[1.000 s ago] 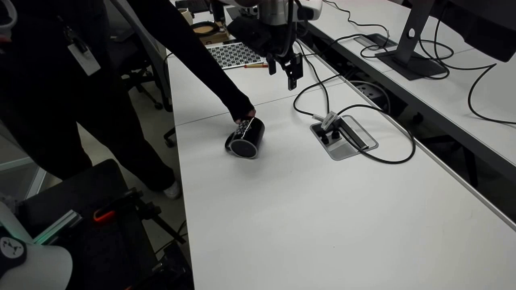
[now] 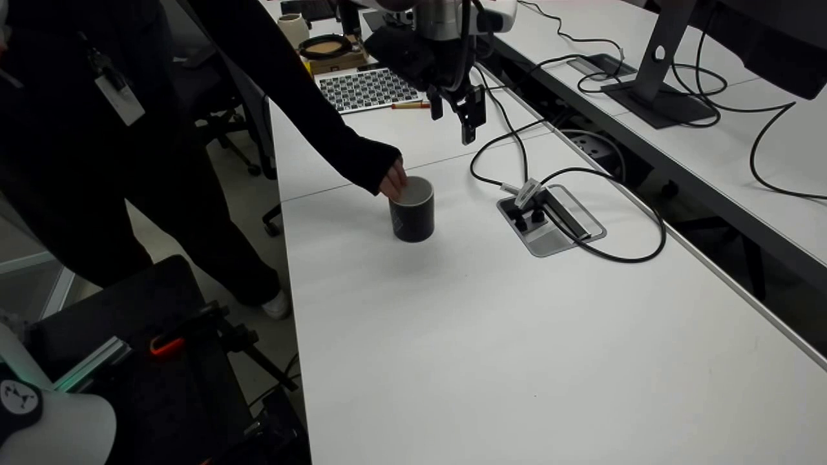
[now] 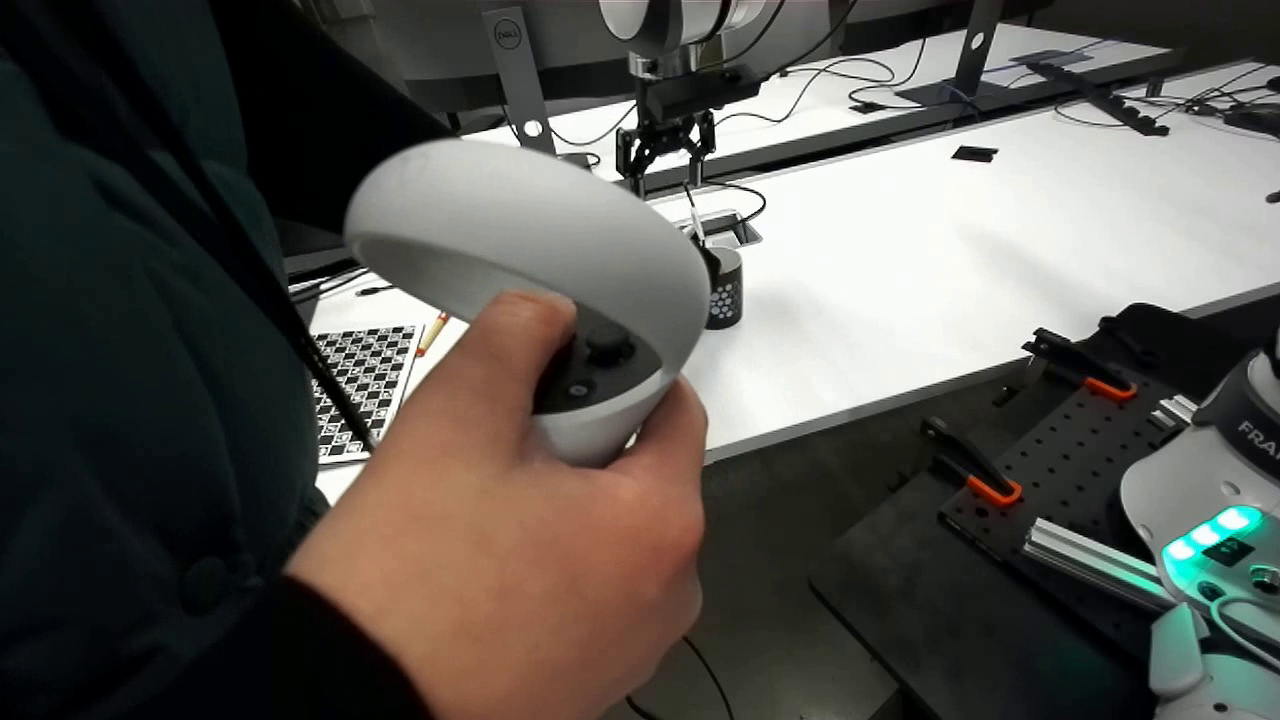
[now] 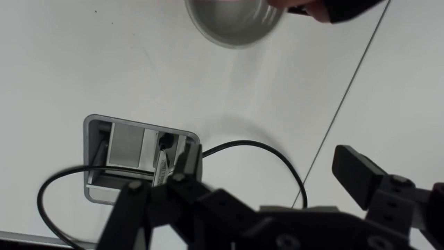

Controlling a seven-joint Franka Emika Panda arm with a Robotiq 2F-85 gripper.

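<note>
A dark mug (image 2: 413, 220) with a pale inside stands upright on the white table, a person's hand (image 2: 393, 181) at its rim. In the second exterior view the mug (image 3: 725, 300) shows a pattern of light dots and is partly covered by a held controller. From above, the wrist view catches only part of the mug (image 4: 235, 25) at its top edge, with fingers at the rim. My gripper (image 2: 451, 124) hangs open above the table, behind the mug and apart from it. Nothing sits between its fingers, which spread wide in the wrist view.
A recessed socket box (image 2: 552, 221) with looping black cables lies right of the mug. A checkered board (image 2: 370, 89) and a pen (image 2: 410, 104) lie at the back. A person stands along the table's left edge. The table's front is clear.
The mug was tipped over on its side in the person's hand; now it stands upright, slightly further back. My arm and gripper have not moved.
</note>
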